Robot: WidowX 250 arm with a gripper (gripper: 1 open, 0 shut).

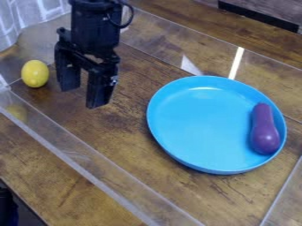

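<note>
My black gripper [83, 86] hangs over the wooden table at the upper left, its fingers open with nothing visible between them. Just to its left, a yellow egg-shaped object [35, 74] rests on the table, apart from the fingers. A large blue plate [195, 124] lies on the right, and a purple eggplant-like object [264, 128] lies on it near its right rim.
Clear plastic edging runs along the left and across the lower left of the table [118, 146]. The wood between gripper and plate is clear. A thin white strip [236, 63] lies behind the plate.
</note>
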